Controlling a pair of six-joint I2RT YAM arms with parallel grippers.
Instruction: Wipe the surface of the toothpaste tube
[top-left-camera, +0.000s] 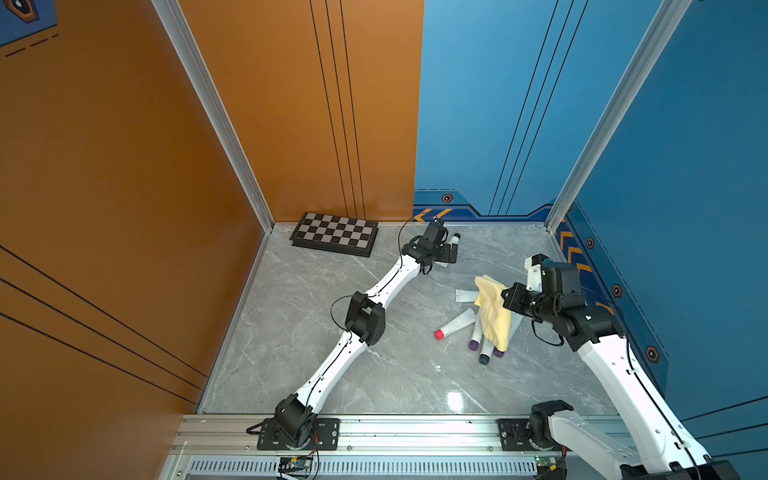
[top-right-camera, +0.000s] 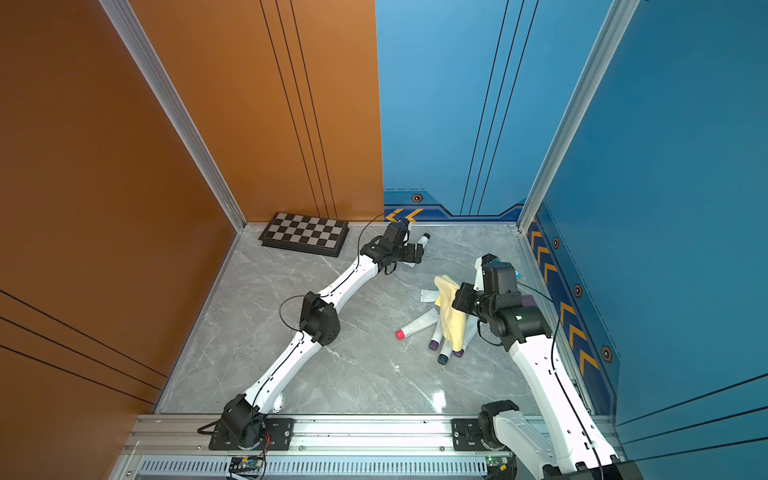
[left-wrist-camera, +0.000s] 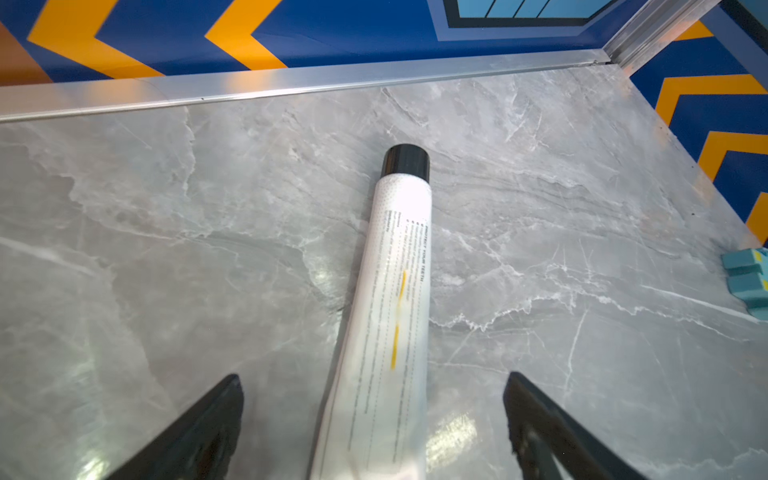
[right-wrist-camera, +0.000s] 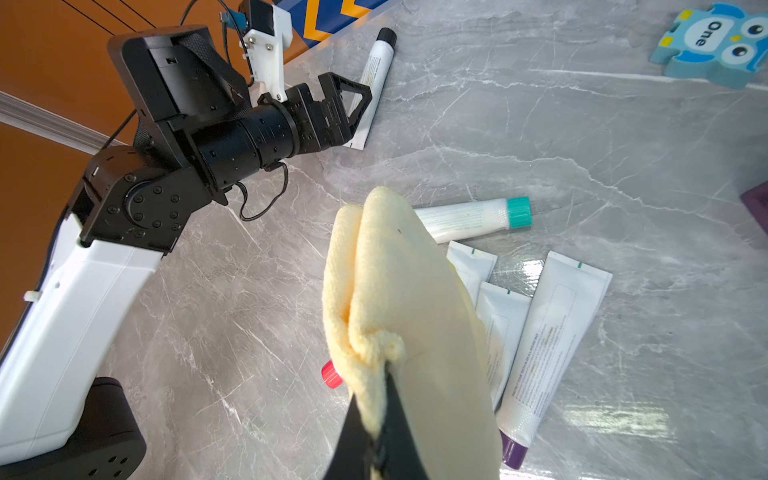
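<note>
A white toothpaste tube (left-wrist-camera: 384, 312) with black cap and a thin yellow streak lies near the back wall, centred below my left gripper, whose fingers stand apart either side of it with nothing gripped. My right gripper is shut on a pale yellow cloth (right-wrist-camera: 416, 336), which hangs above several other tubes (right-wrist-camera: 552, 344) on the right part of the table.
A chessboard (top-left-camera: 333, 232) lies at the back left. A teal owl toy (right-wrist-camera: 708, 48) sits at the back right, with a dark purple object (right-wrist-camera: 756, 204) nearby. The left and front middle of the table are clear.
</note>
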